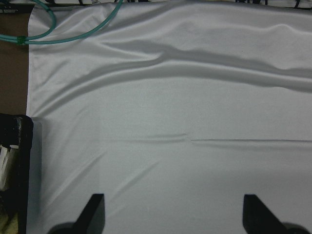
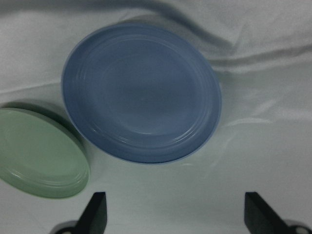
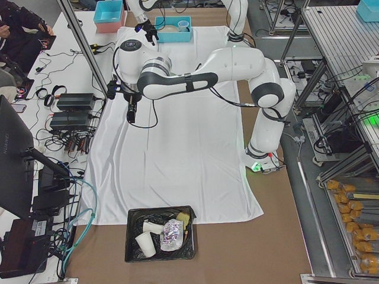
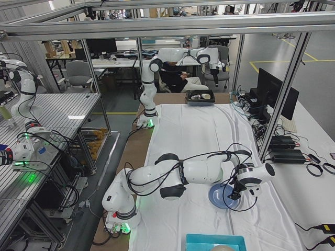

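In the right wrist view a blue plate (image 2: 141, 92) lies flat on the white cloth, with a green plate (image 2: 41, 151) at its lower left. My right gripper is open above them, nothing between its fingers; in the camera right view the blue plate (image 4: 220, 196) is partly behind that arm. My left gripper stands open over bare cloth; at the left edge of its view is the black bin (image 1: 24, 165), which holds white cups, a foil-like item and other small things in the camera left view.
A turquoise box (image 3: 174, 36) with dishes stands at the far end of the cloth (image 3: 177, 154). Teal cables (image 1: 78, 35) and electronics run along one side. The middle of the cloth is clear.
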